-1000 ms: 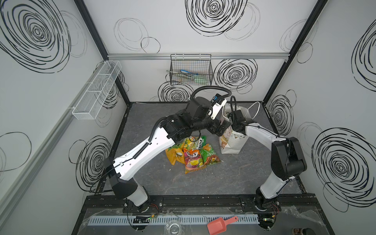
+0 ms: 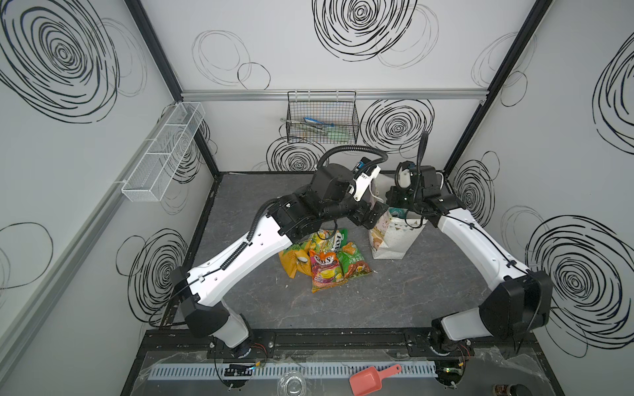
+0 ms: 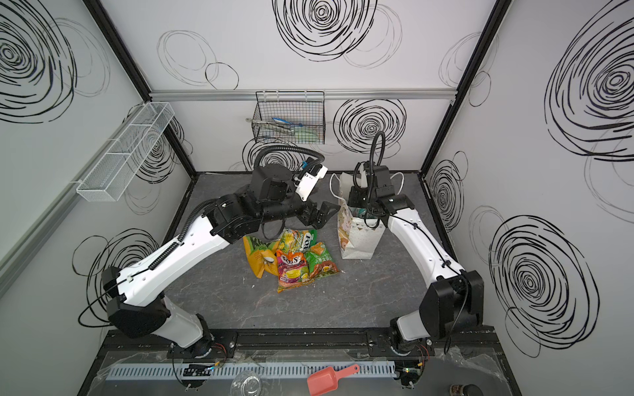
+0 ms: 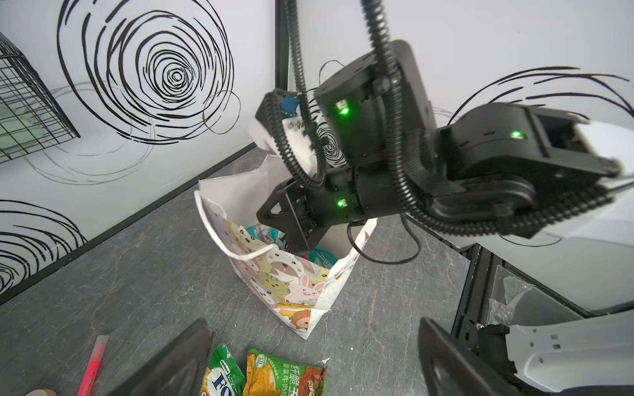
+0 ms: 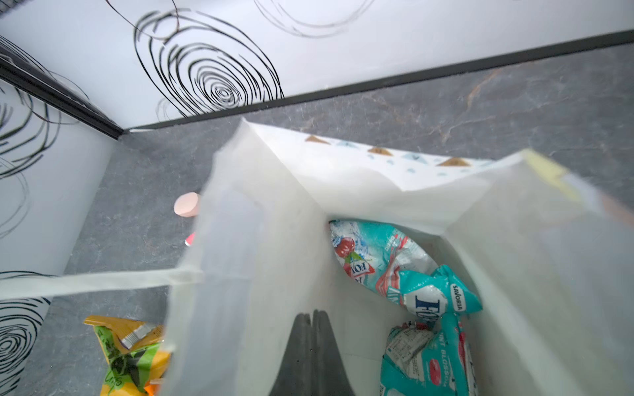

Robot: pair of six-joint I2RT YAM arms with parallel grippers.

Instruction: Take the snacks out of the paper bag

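Observation:
The white paper bag (image 2: 396, 241), printed with animals, stands upright with its mouth open. Down inside it lie turquoise snack packs (image 5: 429, 293), seen best in the right wrist view. Over the bag's mouth, my right gripper is shut, nothing visible between its fingertips, and the packs lie below and to its right. My left gripper stands wide open and empty, left of the bag and above the table. Several snack packs rest on the table to the left of the bag, among them an orange-red pack (image 2: 325, 269), a green pack (image 2: 353, 259) and a yellow pack (image 2: 295, 261).
White handles (image 4: 221, 231) loop out from the bag's rim. Behind, a black wire basket (image 2: 323, 122) hangs on the wall; a white wire rack (image 2: 165, 151) is at left. A pink scoop (image 2: 373, 379) lies beyond the front edge. Table space is free at front and left.
My right gripper has risen from deeper in the bag, and its arm has swung up and outward to the right. Turquoise packs now show in the bag's mouth. The left arm is practically still.

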